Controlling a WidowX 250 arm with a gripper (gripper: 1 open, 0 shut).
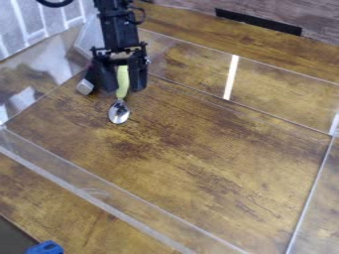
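My black gripper (118,70) hangs in the upper left of the camera view, open, low over a spoon with a pale yellow-green handle (122,81). The handle lies between or just under the fingers; whether they touch it I cannot tell. The spoon's silver bowl (118,114) points toward the front of the wooden table.
A dark and pale block-like object (86,87) lies left of the gripper, partly hidden. Clear plastic edging (159,216) borders the work area. The middle and right of the wooden surface (225,159) are bare. A blue object (46,247) sits at the bottom left.
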